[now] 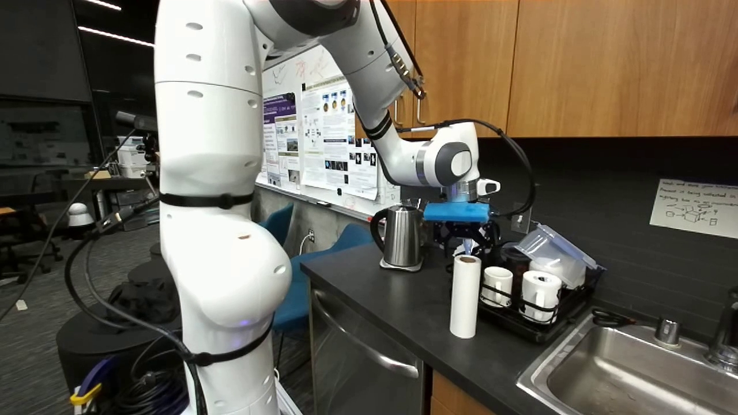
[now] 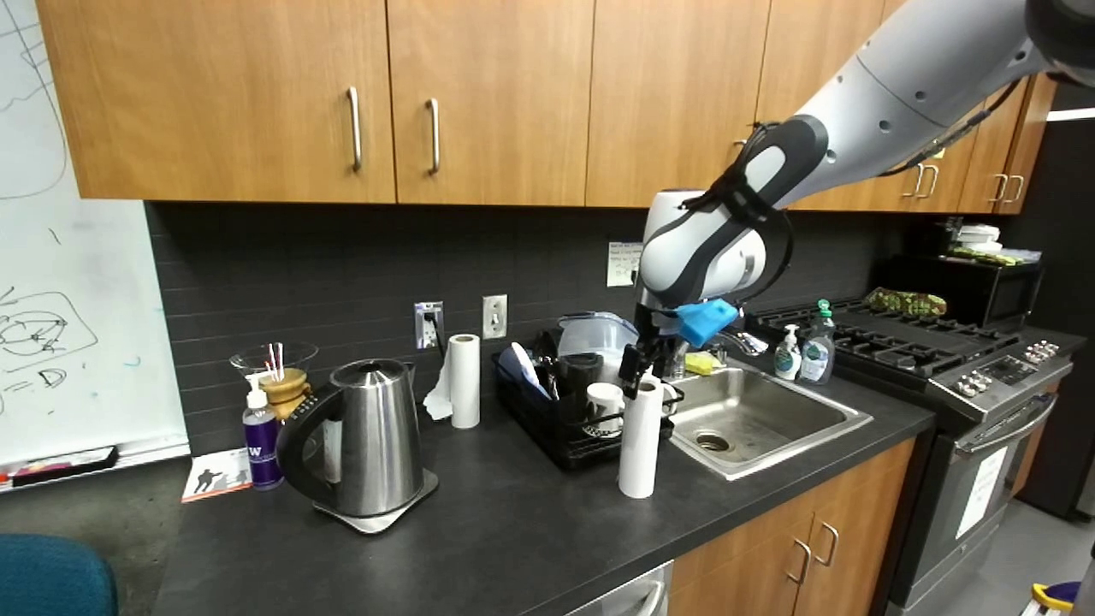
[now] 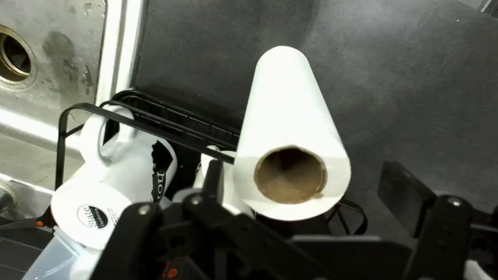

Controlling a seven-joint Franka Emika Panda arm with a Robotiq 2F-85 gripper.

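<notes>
A white paper towel roll (image 1: pixel 464 297) stands upright on the dark counter, just in front of the dish rack. From above, in the wrist view, the brown cardboard core of the roll (image 3: pixel 284 107) faces the camera. My gripper is open, with its fingers (image 3: pixel 404 198) spread to either side of the roll's top end in that view. In exterior view 2 the gripper (image 2: pixel 638 368) hangs at the upper end of the roll (image 2: pixel 639 447). Whether either finger touches the paper cannot be told.
The black dish rack (image 2: pixel 565 436) holds mugs (image 1: pixel 541 294) and a clear plastic tub (image 1: pixel 553 249). Beyond it lies the sink (image 2: pixel 760 411). A steel kettle (image 2: pixel 375 441) and a second paper roll (image 2: pixel 464 380) stand to the left. The counter's front middle is clear.
</notes>
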